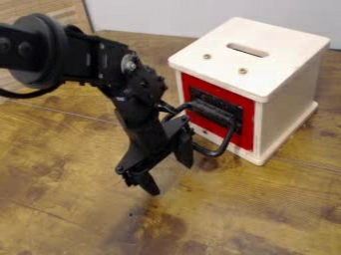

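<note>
A black robot arm reaches down from the left, and its gripper hangs low over the wooden floor with open fingers and nothing visible between them. To its right stands a white box with a red front, a slot on top and two small metal studs. A black fitting on the red face has a rigid black handle looping from it down behind the gripper.
The wooden floor is clear in the foreground and to the right. A pale wall runs along the back, with a light wooden piece at the far left edge.
</note>
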